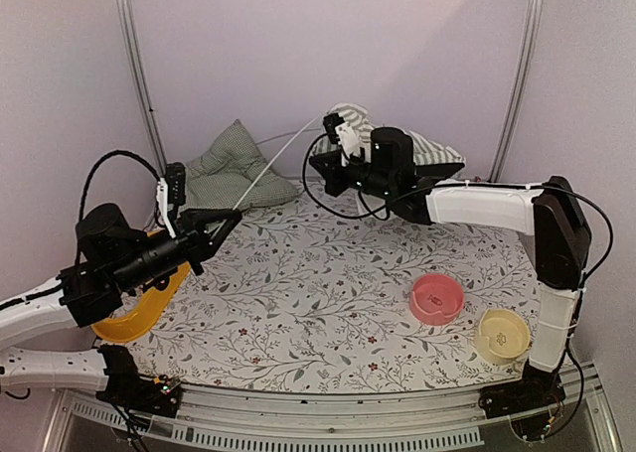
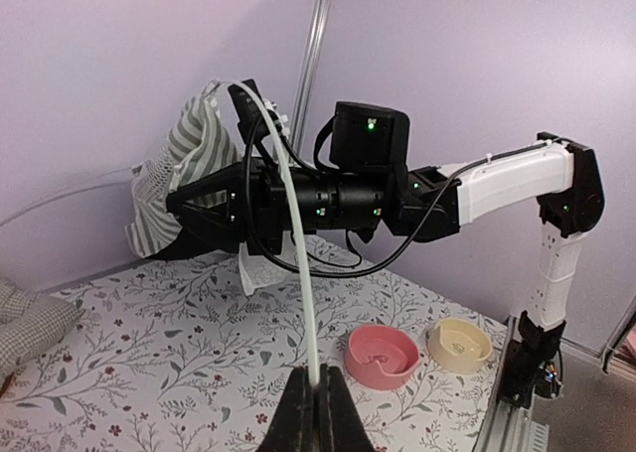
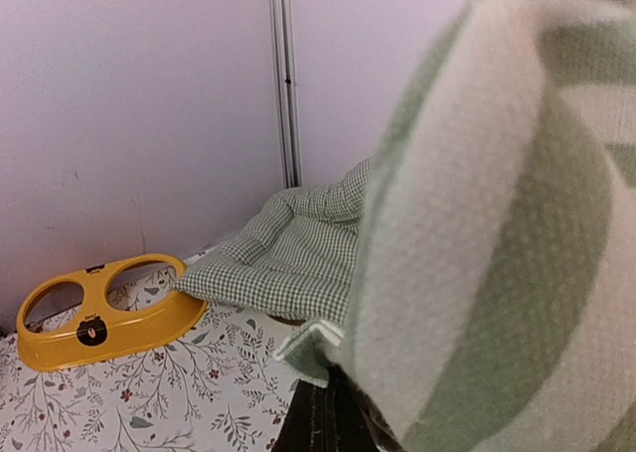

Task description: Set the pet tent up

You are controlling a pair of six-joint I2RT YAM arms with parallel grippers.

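Observation:
The striped tent fabric [image 1: 348, 116] hangs raised at the back, partly hidden behind my right arm; in the right wrist view its green and white striped cloth [image 3: 497, 214] fills the right side. My right gripper is shut with a striped cloth edge [image 3: 310, 351] at its fingertips. From the raised cloth a thin white pole [image 1: 278, 164] slopes down to my left gripper [image 1: 237, 214], which is shut on its end. The left wrist view shows this pole [image 2: 301, 243] bending upward from between the fingers. Another thin pole [image 2: 60, 196] curves left from the cloth.
A checked cushion [image 1: 224, 174] lies at the back left, and a yellow double-ring stand [image 3: 119, 323] is partly behind my left arm in the top view. A pink bowl [image 1: 436, 299] and a cream bowl [image 1: 502, 336] stand front right. The middle floor is clear.

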